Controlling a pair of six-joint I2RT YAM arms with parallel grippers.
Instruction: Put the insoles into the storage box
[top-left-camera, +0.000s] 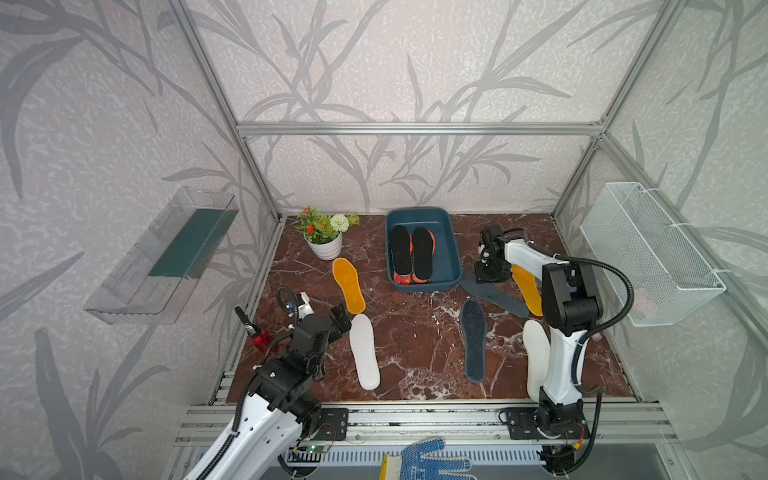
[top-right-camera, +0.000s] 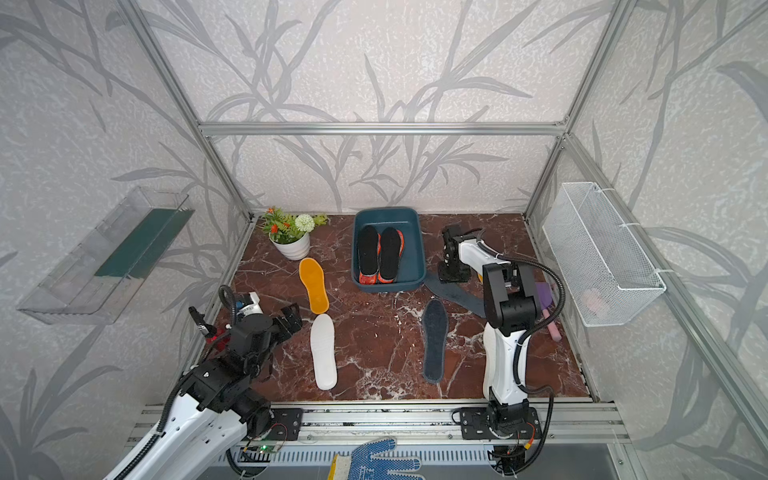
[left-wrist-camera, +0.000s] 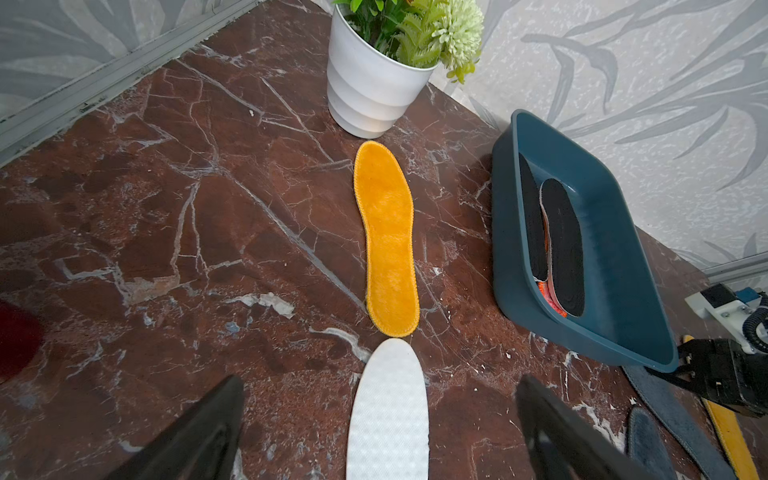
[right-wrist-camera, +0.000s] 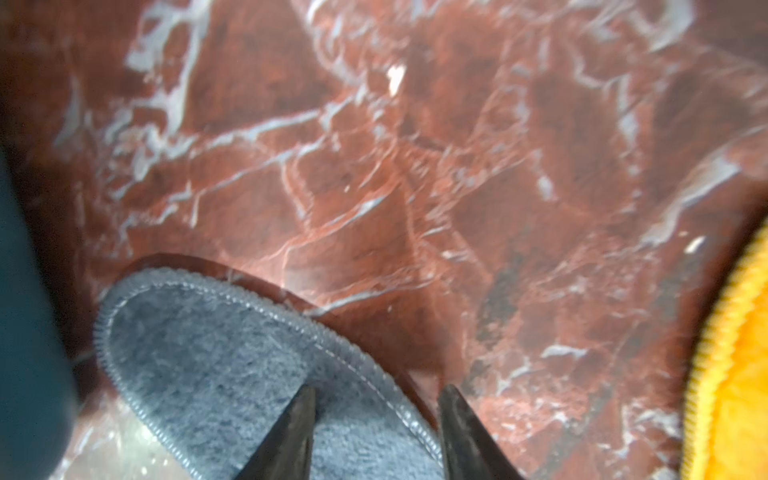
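Note:
My right gripper is low over a grey insole (right-wrist-camera: 208, 344) beside the blue storage box (top-left-camera: 448, 248), its fingertips parted over the insole near its edge. The box holds two black-and-orange insoles (top-left-camera: 422, 252). A yellow insole (right-wrist-camera: 728, 368) lies to the right. Another dark grey insole (top-left-camera: 473, 344) lies nearer the front, a white one (top-left-camera: 534, 360) beside the right arm. On the left, a yellow insole (top-left-camera: 349, 284) and white insole (top-left-camera: 364, 352) lie below my open left gripper in its wrist view.
A potted plant (top-left-camera: 324, 240) stands at the back left, a red object (top-left-camera: 260, 340) at the left edge. A clear basket (top-left-camera: 160, 256) and white mesh basket (top-left-camera: 648, 248) hang on the side walls. The middle front of the table is clear.

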